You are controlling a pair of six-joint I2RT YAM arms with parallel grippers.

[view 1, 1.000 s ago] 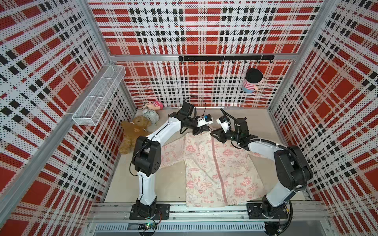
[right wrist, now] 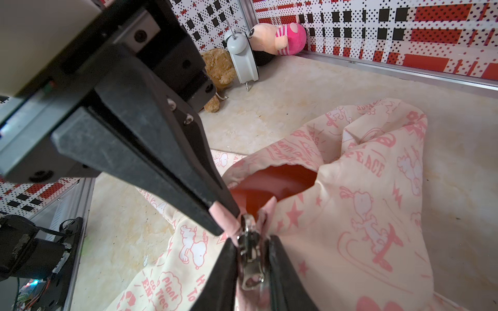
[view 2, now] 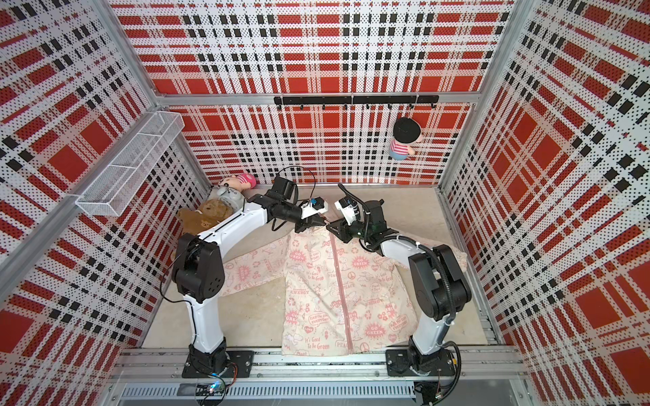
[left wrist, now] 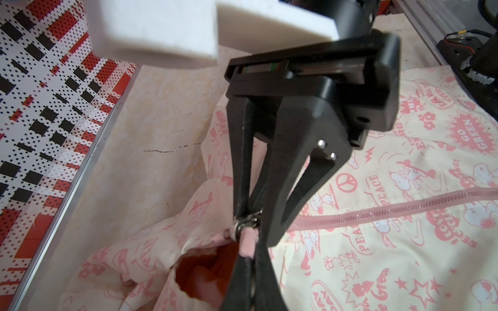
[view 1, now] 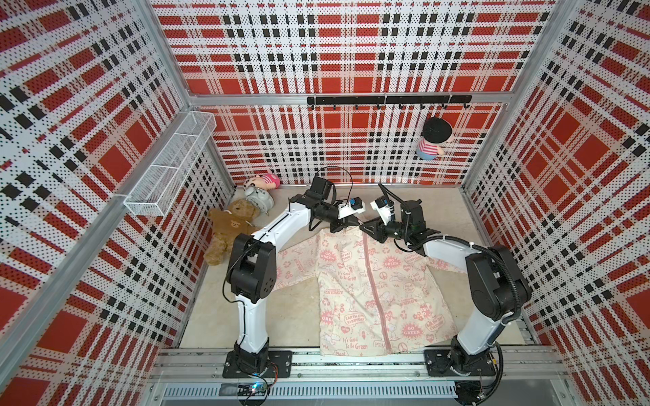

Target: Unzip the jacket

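The cream jacket (view 1: 352, 291) with pink prints lies flat, its pink zipper (left wrist: 394, 210) running down the front. At the collar my left gripper (view 1: 350, 224) is shut; in the left wrist view its fingertips sit at the zipper's top, under the other gripper. My right gripper (view 1: 365, 228) faces it, fingers part open around the metal zipper slider (right wrist: 251, 254) and pink tape, as seen in the right wrist view. Whether it grips the slider I cannot tell. The two grippers' tips nearly touch.
A brown teddy bear (view 1: 230, 230), a grey clock (right wrist: 241, 54) and a pink doll (right wrist: 288, 39) are at the back left. A wire basket (view 1: 169, 162) hangs on the left wall; another doll (view 1: 433, 138) hangs on the back wall.
My right gripper has moved slightly left toward the left gripper at the collar. The left arm and jacket look almost unchanged.
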